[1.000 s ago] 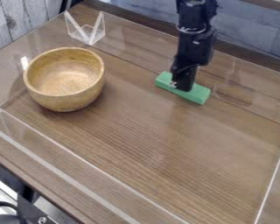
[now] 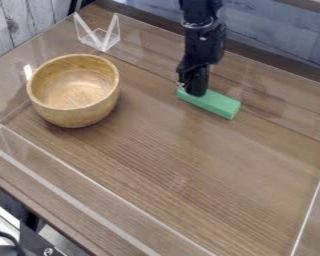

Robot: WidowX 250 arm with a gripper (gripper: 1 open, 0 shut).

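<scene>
The black gripper (image 2: 191, 82) reaches down from the top centre to the left end of a flat green block (image 2: 214, 103) lying on the wooden table. Its fingertips are at or just above that end; whether they touch it, and what is between them, I cannot tell.
A large wooden bowl (image 2: 72, 105) stands to the left. A clear V-shaped stand (image 2: 96, 35) is at the back left. The table (image 2: 170, 190) is clear across the front and right.
The gripper has shifted left along the green block toward its left end. The block looks to be in about the same place.
</scene>
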